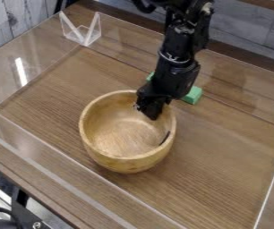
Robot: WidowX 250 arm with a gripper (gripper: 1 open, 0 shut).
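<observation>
A large wooden bowl [109,143] stands on the table, slightly left of centre. The black arm comes down from the top, and its gripper [157,111] is at the bowl's back-right rim, apparently shut on that rim. A green object [192,95] lies behind the gripper, partly hidden by the arm.
A clear plastic holder [82,27] sits at the back left of the wooden table. The right and front-right of the table are clear. Table edges run along the left and back.
</observation>
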